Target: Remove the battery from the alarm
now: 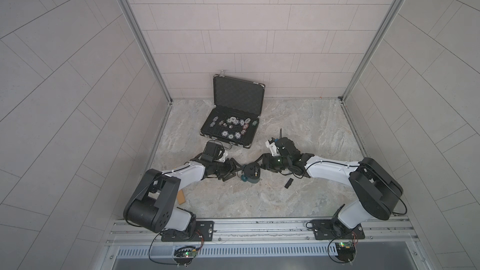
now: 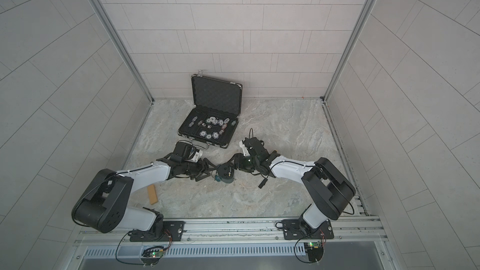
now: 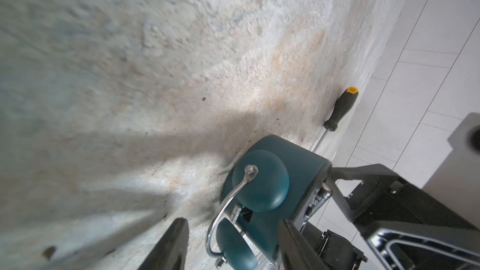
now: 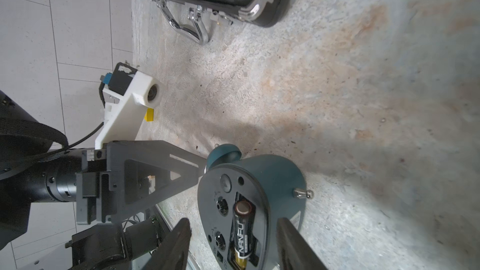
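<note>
The teal alarm clock point(image 1: 251, 172) lies face down on the marble floor between my grippers, bells visible in the left wrist view point(image 3: 260, 182). Its black back, in the right wrist view, holds a battery point(image 4: 243, 232) marked NANFU in its slot. My left gripper is open at the bell side, with the bell handle and small bell between and beyond its fingertips. My right gripper is open, facing the battery, with its fingertips either side of it in that view; whether they touch cannot be told.
An open black case of chips point(image 2: 209, 125) lies behind. A screwdriver point(image 3: 342, 107), a small black item point(image 1: 288, 183) and a wooden block point(image 2: 152, 194) lie nearby. The back right floor is clear.
</note>
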